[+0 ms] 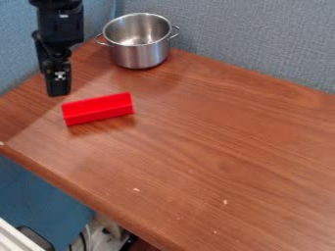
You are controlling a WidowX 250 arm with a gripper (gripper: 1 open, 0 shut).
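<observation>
A red rectangular block (97,108) lies on the wooden table (222,167) at the left. Behind it stands a steel pot (136,49) with two handles. My black gripper (57,84) points down at the top left, left of the pot and above and behind the block's left end, apart from both. Whether its fingers are open is hard to see from this side; nothing shows held in them.
Grey-blue padded walls rise behind and left of the table. The table's middle and right are clear. Its near left edge drops to a blue floor with white items and cables below.
</observation>
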